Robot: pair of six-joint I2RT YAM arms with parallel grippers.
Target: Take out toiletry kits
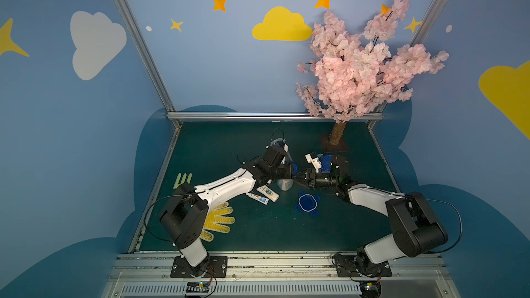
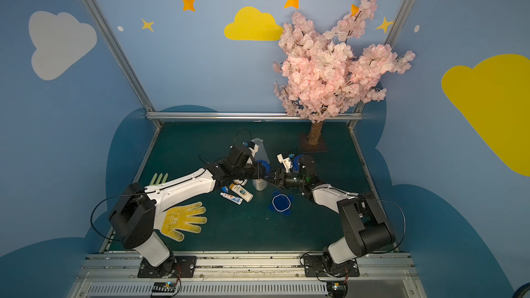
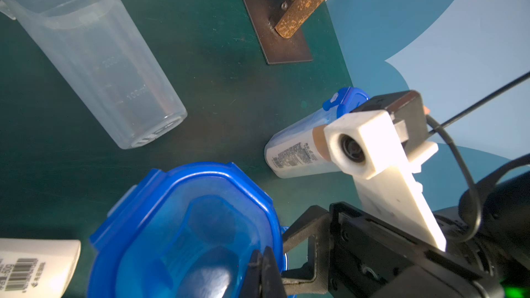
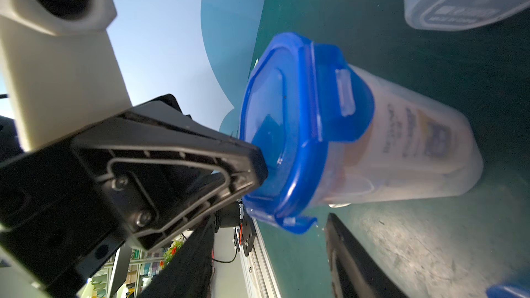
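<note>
A translucent toiletry container with a blue clip lid (image 4: pixel 276 121) stands on the mat in the right wrist view, packed items showing through its wall. My left gripper is shut against the lid's rim, with nothing clear between its fingers; the top left view has this gripper (image 1: pixel 290 172) directly over the container. Around a lid clip at the near edge, my right gripper holds its fingers (image 4: pixel 350 259) apart. A second blue-lidded container (image 3: pixel 306 143) is partly hidden behind the right arm. An uncovered clear container (image 3: pixel 105 66) lies nearby.
A loose blue lid (image 1: pixel 307 203) lies in front of the right gripper. Two tubes, one a white bottle (image 1: pixel 269 193) and one toothpaste (image 1: pixel 257 198), lie left of the container. A yellow glove (image 1: pixel 219 220) is at front left; the tree base (image 3: pixel 270 27) stands behind. The front right is clear.
</note>
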